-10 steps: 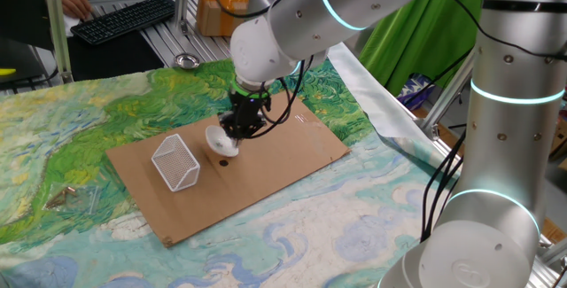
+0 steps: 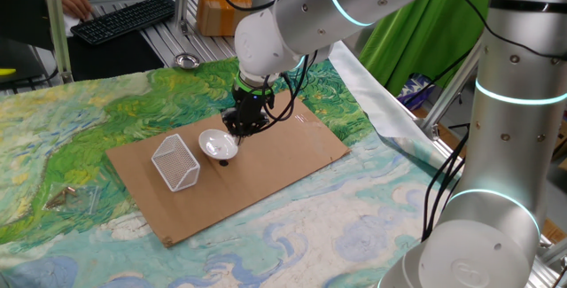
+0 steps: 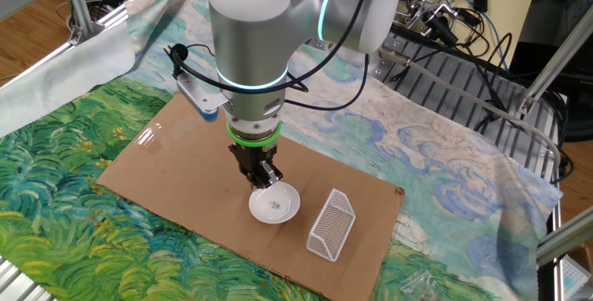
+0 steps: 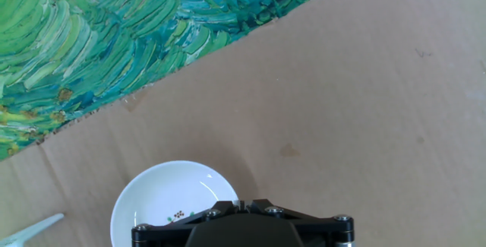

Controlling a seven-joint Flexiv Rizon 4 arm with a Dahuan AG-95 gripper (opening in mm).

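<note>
A small white bowl (image 2: pixel 218 144) with a flower print inside is over the brown cardboard (image 2: pixel 257 173), its opening facing mostly up. My gripper is shut on the bowl's rim; in the wrist view the bowl (image 4: pixel 171 197) lies to the left of the fingertips, partly cut off by the lower edge. In exterior view 2 the gripper (image 3: pixel 266 179) reaches down to the bowl's near-arm edge. Whether the underside of the bowl touches the cardboard cannot be told.
A white mesh basket (image 3: pixel 332 225) stands on the cardboard beside the bowl. A clear bag with small items (image 2: pixel 73 198) lies on the painted cloth. Further back are a metal dish (image 2: pixel 187 60) and a keyboard (image 2: pixel 122 19). The cardboard's other half is bare.
The bowl has gone from steeply tilted to nearly level and shifted slightly toward the basket. My gripper moved a little over the last second.
</note>
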